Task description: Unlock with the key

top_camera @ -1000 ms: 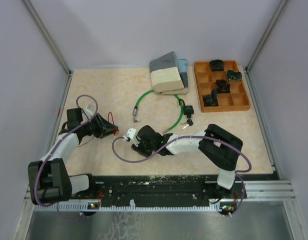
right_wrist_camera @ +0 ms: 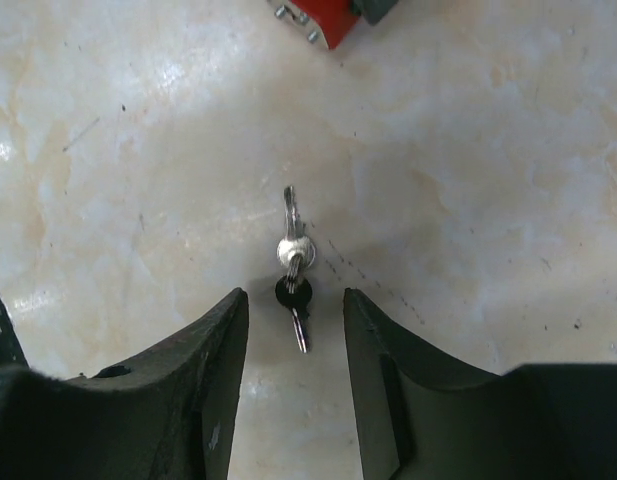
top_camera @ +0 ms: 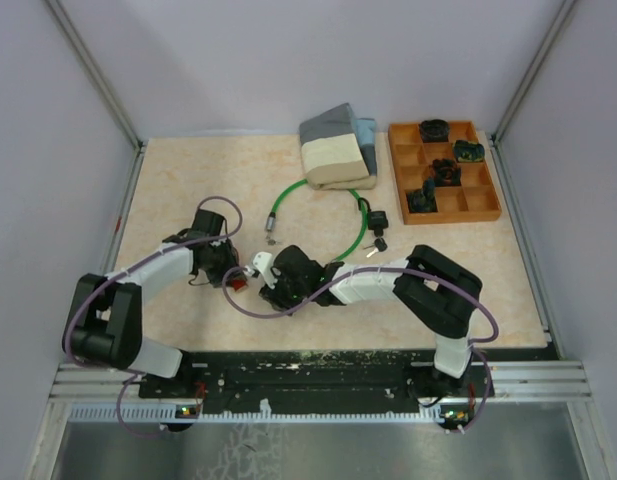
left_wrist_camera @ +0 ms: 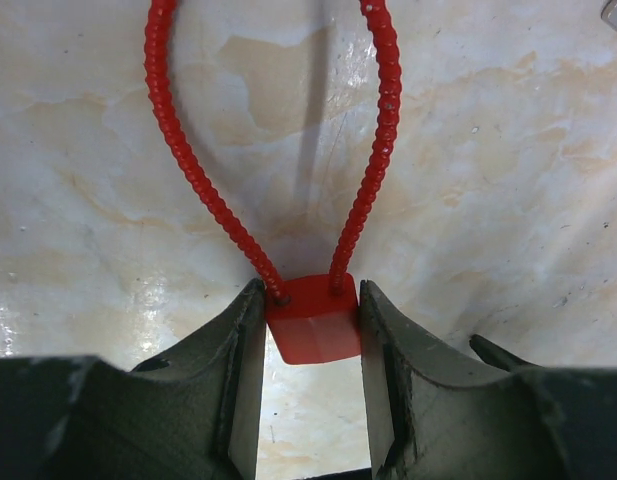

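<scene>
My left gripper is shut on a red padlock body [left_wrist_camera: 313, 330] with a red cable shackle [left_wrist_camera: 377, 170], held over the table in the left wrist view. In the top view the red lock [top_camera: 238, 284] shows under that gripper. My right gripper is part open above small keys [right_wrist_camera: 296, 255] lying on the table, one with a silver head and one with a black head [right_wrist_camera: 294, 295]. The black-headed key is between its fingertips. The red lock also shows at the top edge of the right wrist view.
A green cable lock [top_camera: 360, 230] lies behind the grippers, with a black lock [top_camera: 377, 219] and keys beside it. A folded cloth [top_camera: 333, 150] and a wooden compartment tray [top_camera: 464, 205] stand at the back. The back left of the table is clear.
My left arm has moved right and toward the front with the red lock, closer to my right gripper. My right arm has shifted only slightly.
</scene>
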